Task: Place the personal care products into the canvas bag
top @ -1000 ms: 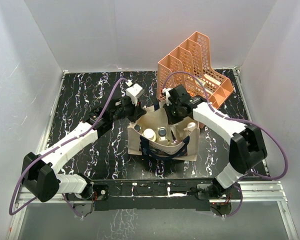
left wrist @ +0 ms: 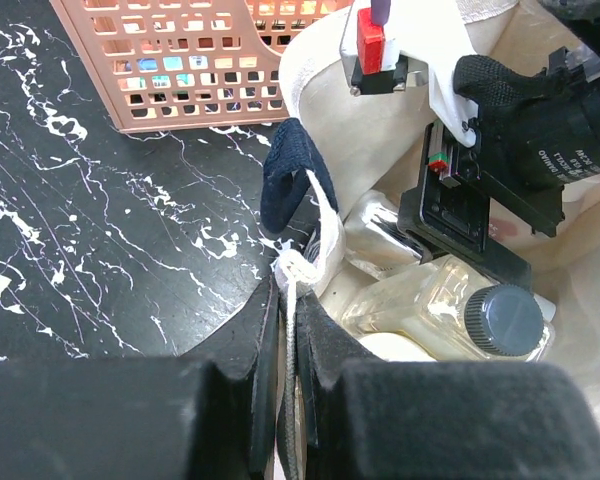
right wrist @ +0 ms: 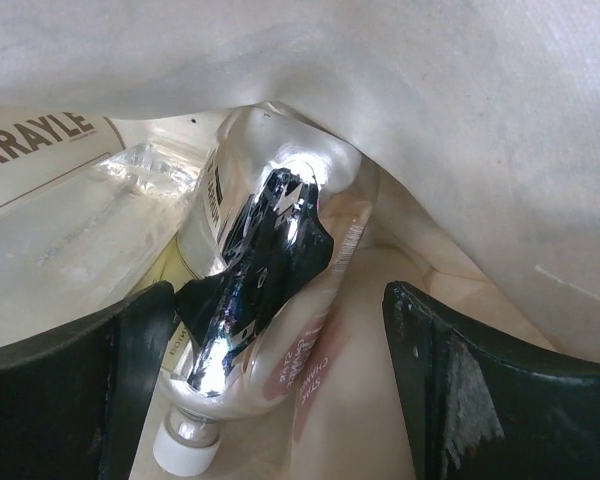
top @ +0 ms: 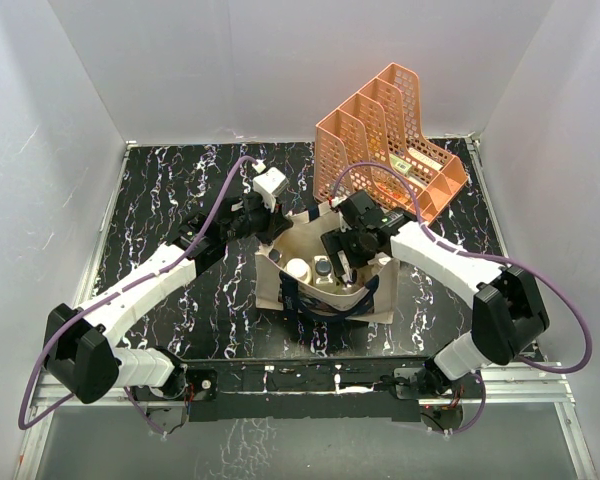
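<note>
The canvas bag stands open at the table's centre, holding a white jar, a clear bottle with grey cap, a shiny silver bottle with white cap and a pale tube. My left gripper is shut on the bag's left rim, whose white edge and navy strap show in the left wrist view. My right gripper is down inside the bag, part open around the silver bottle; in the right wrist view its fingers flank the bottle and tube, with no clear grip.
A peach plastic organiser with items in it stands behind the bag at the back right. The marble table is clear at the left and front right. White walls enclose the space.
My right gripper has moved down and forward into the bag, covering more of its contents. My left gripper has stayed in place.
</note>
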